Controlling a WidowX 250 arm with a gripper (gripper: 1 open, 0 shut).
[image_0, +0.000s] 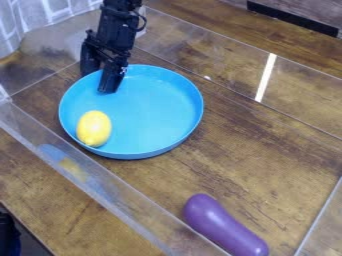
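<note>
A black robot arm (118, 25) reaches in from the top left, its gripper (104, 62) low over the back-left rim of a round blue tray (154, 115). The gripper is dark and small; it stands open by what little shows, and I cannot make out anything between its fingers. A yellow egg-shaped object (94, 128) lies in the tray's front left. A purple eggplant (225, 222) lies on the wooden floor at the bottom right, outside the tray.
Clear plastic walls (60, 160) run along the left and front of the workspace. A white strip (265, 76) marks the wood at the upper right. The wooden surface right of the tray is bare.
</note>
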